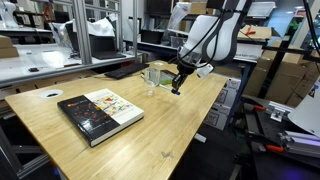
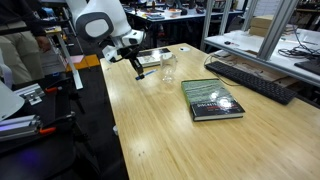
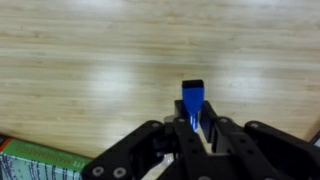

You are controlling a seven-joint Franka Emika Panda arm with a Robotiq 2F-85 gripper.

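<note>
My gripper is shut on a marker, whose blue part and dark end stick out past the fingers. In exterior view 1 the gripper hangs above the wooden table, with the marker's blue end below it. Seen from exterior view 2, the gripper is left of a clear glass jar, apart from it. The same jar shows left of the gripper in exterior view 1. Most of the marker's body is hidden by the fingers in the wrist view.
Two books, a green one and a dark one, lie on the table. A black keyboard sits behind them. The front stretch of the table is bare.
</note>
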